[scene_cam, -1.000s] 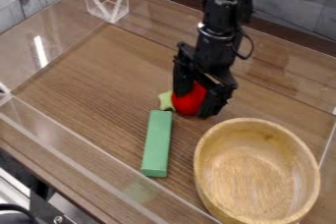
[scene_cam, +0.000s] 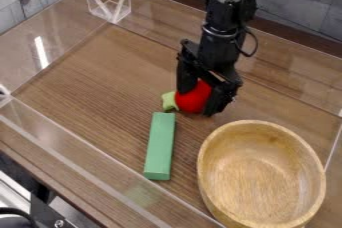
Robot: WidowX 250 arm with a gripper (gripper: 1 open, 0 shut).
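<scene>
The black gripper [scene_cam: 205,88] is lowered over a red round object [scene_cam: 194,98] near the middle of the table, its fingers around it; whether they grip it cannot be told. A small light-green piece [scene_cam: 170,102] shows at the red object's left. A green bar [scene_cam: 160,146] lies nearer the front, below them.
A large wooden bowl [scene_cam: 262,175] fills the front right. The wooden table [scene_cam: 94,102] is mostly clear on the left. A clear V-shaped plastic piece [scene_cam: 110,2] is at the back left.
The gripper has shifted very slightly around the red object; otherwise little differs.
</scene>
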